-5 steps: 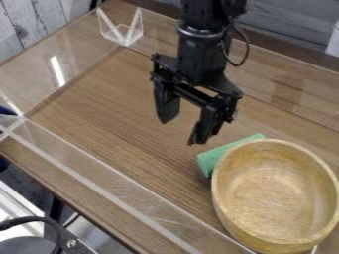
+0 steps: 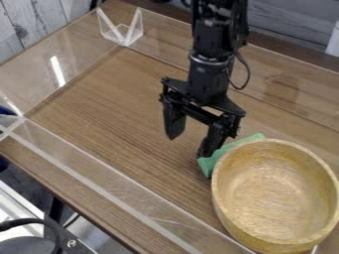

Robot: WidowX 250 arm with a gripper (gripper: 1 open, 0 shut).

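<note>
My black gripper (image 2: pixel 199 127) hangs over the middle of the wooden table, its two dark fingers spread open, with nothing visible between them. Just below and right of it, a green object (image 2: pixel 217 156) lies on the table, partly behind a large beige bowl (image 2: pixel 269 194) that fills the lower right.
A clear plastic holder (image 2: pixel 121 25) stands at the back left. The table (image 2: pixel 93 129) is otherwise bare on the left and centre. A dark round object (image 2: pixel 27 240) with a cable sits at the lower left edge.
The arm has shifted slightly down and right, with its fingers a little lower in view. The green object and bowl look unmoved.
</note>
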